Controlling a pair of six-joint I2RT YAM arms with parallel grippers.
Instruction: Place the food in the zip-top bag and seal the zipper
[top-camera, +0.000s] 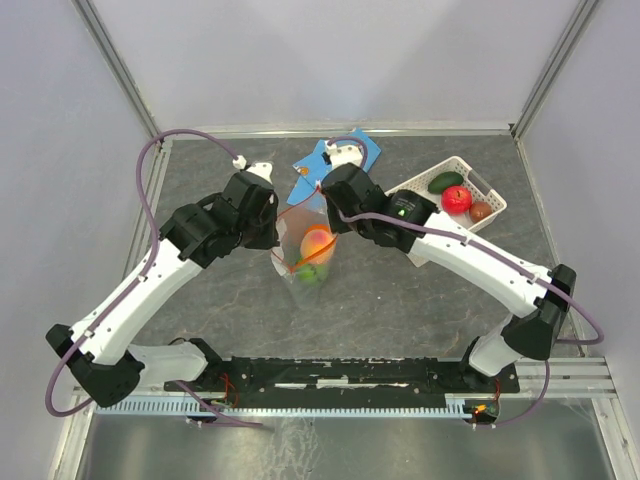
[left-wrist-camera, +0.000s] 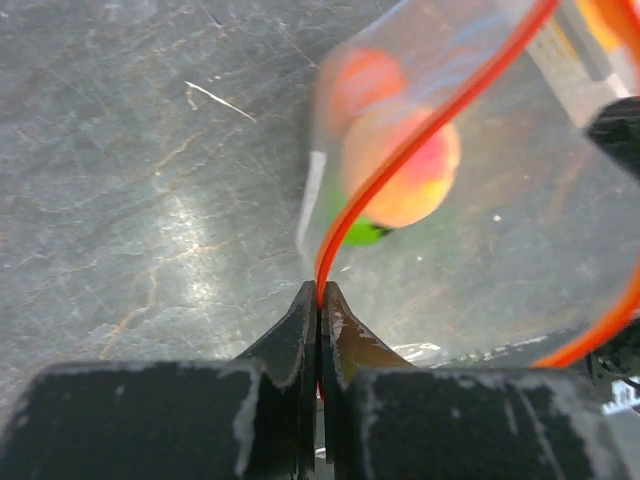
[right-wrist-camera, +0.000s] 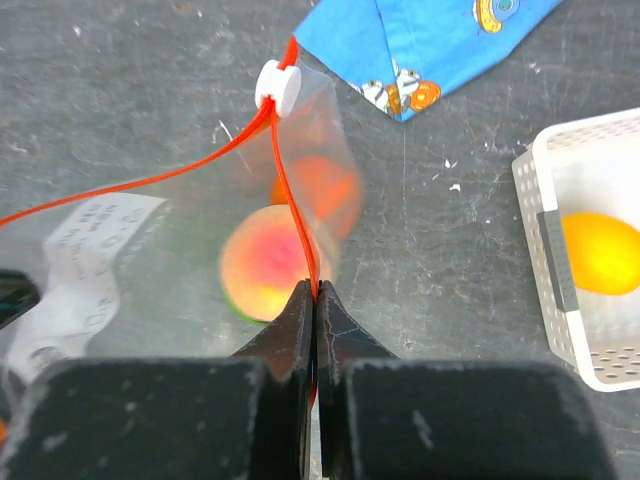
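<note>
The zip top bag (top-camera: 305, 262) hangs upright between both grippers, a peach (right-wrist-camera: 262, 262) inside with a green item (left-wrist-camera: 365, 233) and an orange fruit (right-wrist-camera: 330, 192). My left gripper is shut on the red zipper edge at one side. My right gripper is shut on the red zipper edge at the other side, where a white slider (right-wrist-camera: 273, 82) shows above the fingers.
A white basket (top-camera: 444, 172) at the right holds an avocado, a red tomato, a brown item and a yellow item (right-wrist-camera: 601, 250). Blue printed cloths (right-wrist-camera: 420, 40) lie behind the bag. The front of the mat is clear.
</note>
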